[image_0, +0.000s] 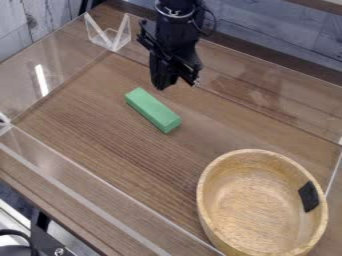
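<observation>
My gripper (168, 70), black, hangs over the upper middle of the wooden surface, above and behind a green block (152, 110). It looks shut, with nothing visible between its fingers, though the tips are small and dark. The green block lies flat on the wood, apart from the gripper.
An empty beige round bin (261, 235) with a dark label fills the lower right. Clear plastic pieces stand at the left edge and top left. The wooden surface (94, 150) is clear in the lower left; cables show at the bottom left corner.
</observation>
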